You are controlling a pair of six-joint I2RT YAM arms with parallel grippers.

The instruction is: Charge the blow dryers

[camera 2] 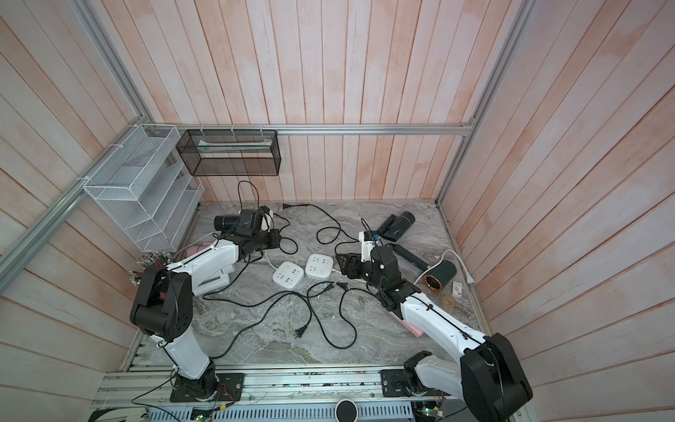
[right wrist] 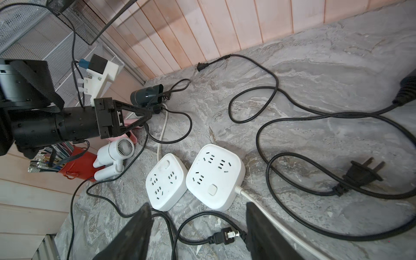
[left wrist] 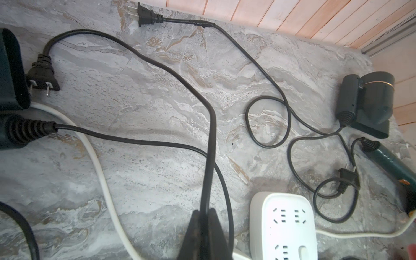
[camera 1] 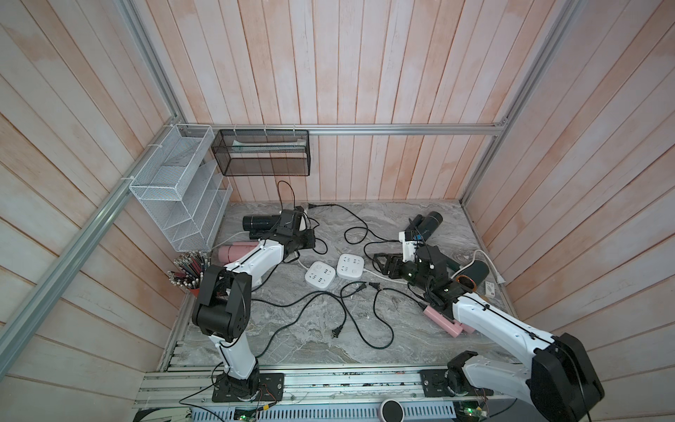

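My left gripper is shut on a black cable (left wrist: 210, 130) at the back left. The cable's plug (left wrist: 43, 78) hangs beside a dark green blow dryer (left wrist: 13, 69). Two white power strips, a left one (camera 1: 320, 275) and a right one (camera 1: 350, 266), sit mid-table with bare sockets on top. To their right, low over the table, my right gripper is part open, its fingers apart and empty. A black plug (right wrist: 223, 236) on the table shows between them. More dark green dryers (camera 1: 430, 223) lie at right; a white one (right wrist: 113, 152) lies at left.
Black cables (camera 1: 344, 302) cross the front of the table. A red pot of pens (right wrist: 73, 162) and white mesh shelves (camera 1: 184, 190) stand at left. Pink dryer parts (camera 1: 443, 320) lie under my right arm. Bare tabletop shows at the front middle.
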